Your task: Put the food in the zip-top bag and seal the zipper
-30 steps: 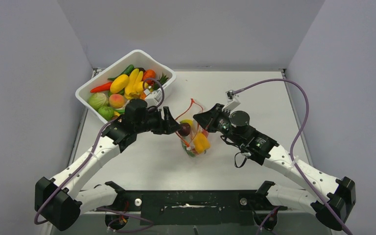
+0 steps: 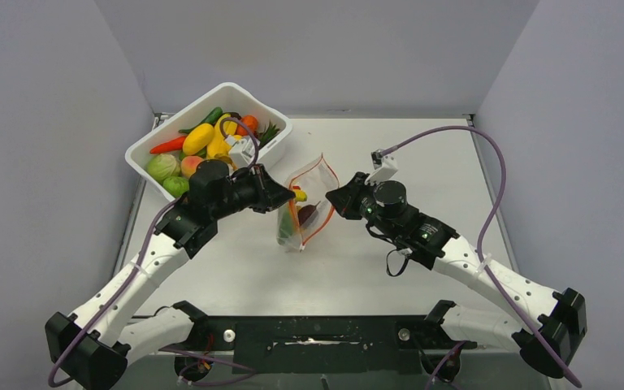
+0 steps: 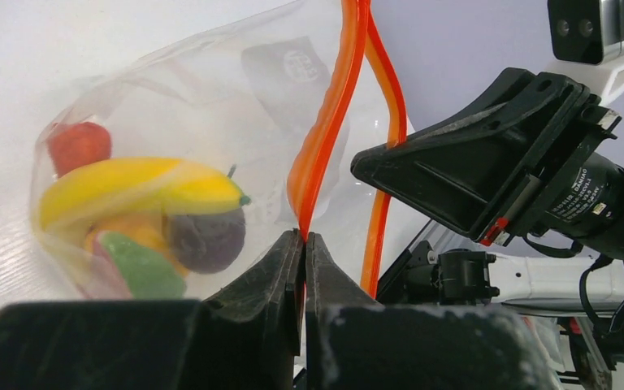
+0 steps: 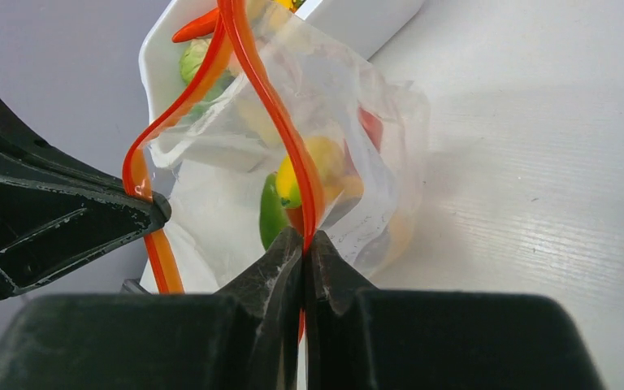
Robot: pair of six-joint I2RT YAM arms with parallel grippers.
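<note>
A clear zip top bag (image 2: pixel 309 180) with an orange zipper edge hangs between my two arms, mouth spread. My left gripper (image 2: pixel 292 196) is shut on one orange zipper edge (image 3: pixel 326 134), which runs down between its fingertips. Across the mouth, my right gripper (image 2: pixel 330 197) is shut on the opposite edge (image 4: pixel 280 110). Inside the bag are a yellow long piece of food (image 3: pixel 134 187), a red piece (image 3: pixel 80 148), a dark purple round piece (image 3: pixel 208 240) and a green piece (image 3: pixel 142 268). Film and folds blur part of the food.
A white bin (image 2: pixel 140 152) full of toy fruit and vegetables stands at the back left, just behind my left arm. Bare white table (image 2: pixel 435 183) lies to the right and in front of the bag. Grey walls enclose the sides and back.
My left gripper has gone from open to shut at the bag's edge and is now slightly further up in the top view. The bag has turned, its food now lying further left and its zipper edges spread.
</note>
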